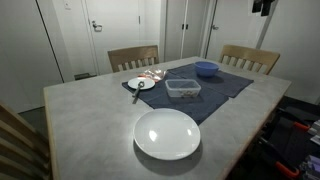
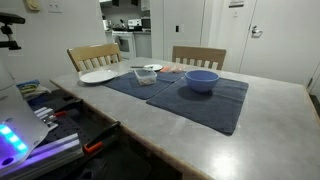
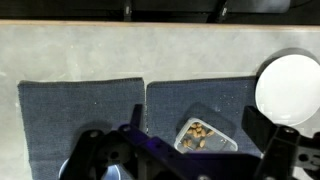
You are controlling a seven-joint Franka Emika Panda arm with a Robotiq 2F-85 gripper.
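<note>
My gripper is open high above the table, its fingers wide apart with nothing between them. Below it in the wrist view, a clear container (image 3: 214,144) holds small brown pieces. To the right lies a large white plate (image 3: 288,88), which looks empty in exterior view 1. A blue bowl (image 2: 202,80) rests on a dark mat; the arm hides much of it from the wrist camera. Farther along the table is a small white plate (image 1: 143,84), with a dark-handled utensil (image 1: 136,95) at its edge.
Two dark mats (image 2: 198,107) cover part of the long table (image 1: 85,125). A crumpled patterned item (image 1: 154,73) lies beyond the small plate. Wooden chairs (image 2: 198,58) stand around the table. Much of the tabletop on the left in exterior view 1 is bare.
</note>
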